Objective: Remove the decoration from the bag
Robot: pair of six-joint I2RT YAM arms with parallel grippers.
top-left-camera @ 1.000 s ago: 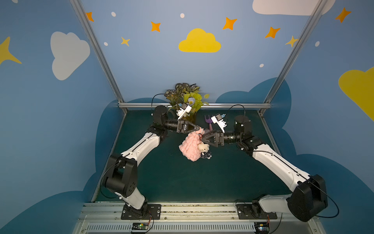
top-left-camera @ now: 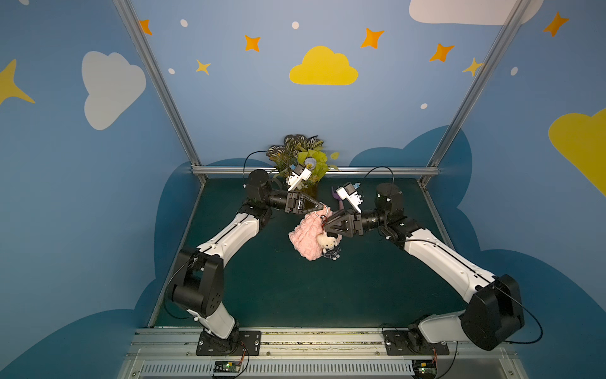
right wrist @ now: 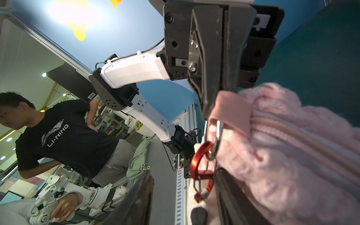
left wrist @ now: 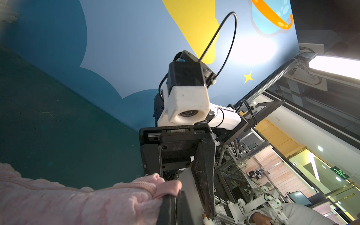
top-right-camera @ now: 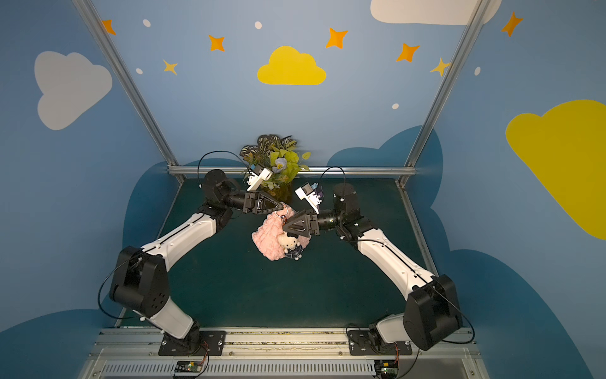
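The pink fluffy bag [top-left-camera: 307,236] hangs or rests at the middle of the table, its zipped end raised. My left gripper [top-left-camera: 321,207] is shut on the pink tab [right wrist: 231,110] at that end. A metal ring [right wrist: 216,140] on the tab carries a red carabiner [right wrist: 196,162]. Below it is the decoration, a small cream plush toy [top-left-camera: 327,241] in dark checked clothes, lying against the bag's right side. My right gripper stands open, its fingers [right wrist: 234,202] on either side of the carabiner in the right wrist view; whether they touch it I cannot tell.
A vase of leaves and flowers [top-left-camera: 304,158] stands at the back, close behind my left gripper. A purple item [top-left-camera: 335,193] lies behind my right gripper. The front of the dark green table [top-left-camera: 296,293] is clear.
My right gripper has shifted slightly left and its fingers have spread wider, now covering part of the toy's head. The toy has moved a little. My left gripper stays on the tab.
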